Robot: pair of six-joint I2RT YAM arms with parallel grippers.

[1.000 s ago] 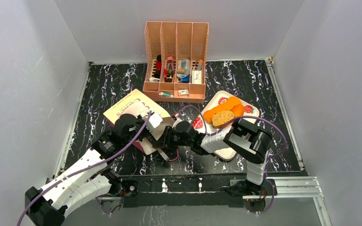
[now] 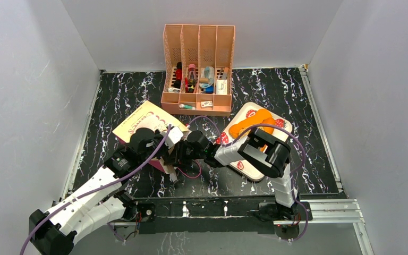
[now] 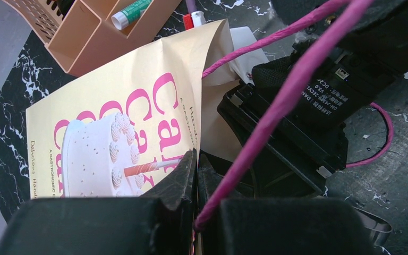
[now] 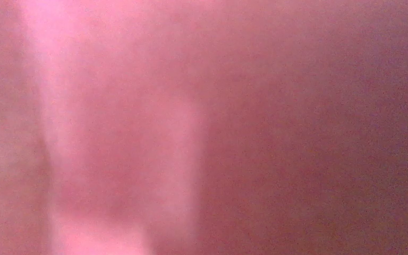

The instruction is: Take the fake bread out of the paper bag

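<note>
The cream paper bag [image 2: 146,114] with pink handles lies at the centre-left of the table. My left gripper is shut at the bag's printed edge; whether paper is between its fingers is hard to tell. My right gripper [image 2: 175,156] reaches into the bag's mouth from the right, its fingers hidden. The right wrist view is a pink blur. Orange fake bread [image 2: 260,116] lies on a strawberry-patterned tray [image 2: 241,166]; no bread shows inside the bag.
A peach compartment organiser [image 2: 198,109] with small items stands at the back. Pink bag handles loop over the right gripper in the left wrist view. Both side areas of the table are clear.
The right arm has moved left, further into the bag, covering more of the bread on the tray. The bag's top has shifted slightly left.
</note>
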